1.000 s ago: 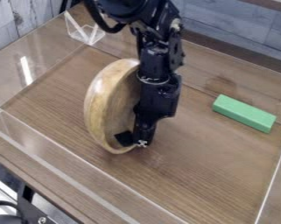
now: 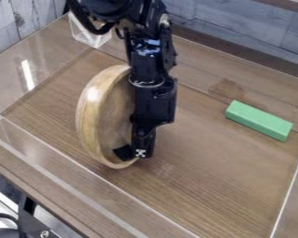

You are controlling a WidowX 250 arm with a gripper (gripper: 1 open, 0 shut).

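Observation:
A large pale wooden bowl (image 2: 96, 112) stands tilted on its side on the wooden table (image 2: 213, 177), left of the black arm that reaches down from the top centre. My gripper (image 2: 136, 151) is low at the bowl's lower right, close to or against it. The arm hides part of the bowl, and the fingertips are dark, so whether they are open or shut on the rim is unclear.
A green block (image 2: 259, 121) lies at the right. A white wire or plastic item (image 2: 89, 30) is at the back left. The table is clear at the front right and at the left, up to its edges.
The bowl and arm have shifted only slightly, with the bowl's outline a little different at the top and lower left.

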